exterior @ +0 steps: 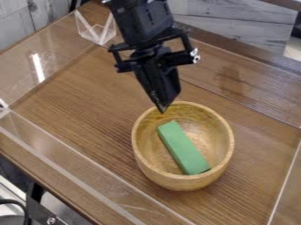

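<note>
My black gripper (160, 100) hangs over the upper rim of a round wooden bowl (209, 123) at the centre right, its narrow tip pointing down. It looks shut, with nothing visible between its fingers. Inside the bowl lies a long green block (184, 148), slanting from upper left to lower right and apart from the gripper.
The wooden table (65, 105) is clear to the left of the bowl and behind it on the right. Clear plastic pieces show at its left edge and at the top left. A black cable (26, 211) lies at the bottom left corner.
</note>
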